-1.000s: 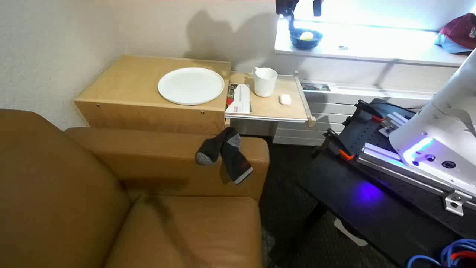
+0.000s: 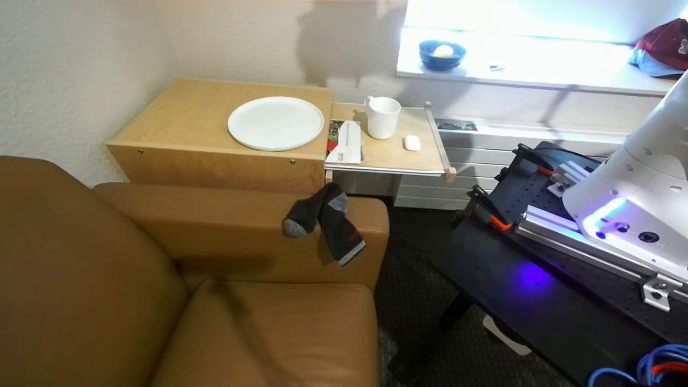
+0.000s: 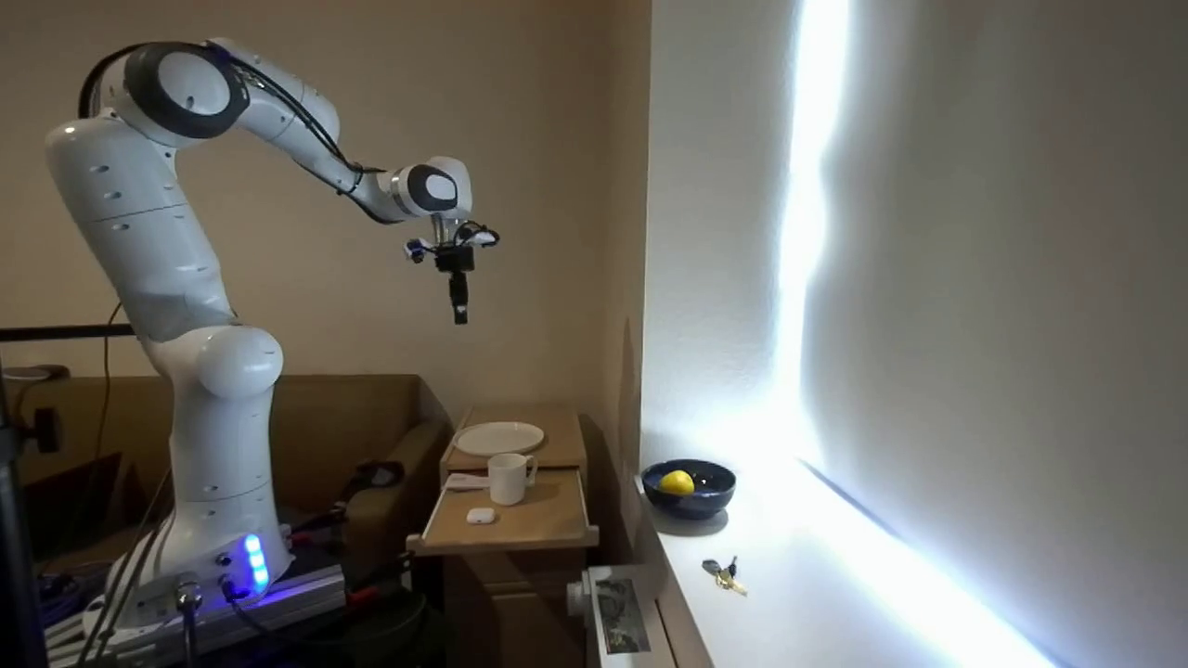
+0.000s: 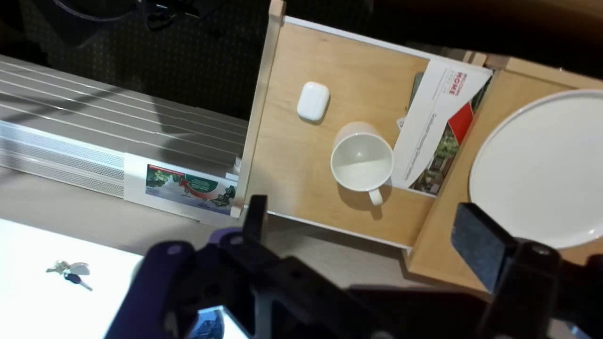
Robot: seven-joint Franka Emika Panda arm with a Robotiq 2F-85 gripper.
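Note:
High above the bedside cabinet, my gripper [image 3: 458, 316] points straight down, clear of every object. In the wrist view its two dark fingers [image 4: 473, 243] stand wide apart, nothing held between them. Below lies a pulled-out wooden tray [image 4: 294, 169] bearing a white mug [image 4: 362, 161], upright with its handle toward the wall. A small white case [image 4: 313, 101] rests near the mug, and a printed leaflet [image 4: 432, 113] lies on the mug's other side. On the cabinet top sits a round white plate [image 2: 276, 122], empty.
A dark blue bowl [image 3: 690, 490] holding a yellow fruit [image 3: 676, 482] stands on the windowsill, with keys [image 3: 727, 574] nearby. Dark socks [image 2: 332, 219] drape over the brown sofa's armrest [image 2: 213, 209]. A cap [image 2: 667, 45] is at the sill's far end.
The objects below have stayed put.

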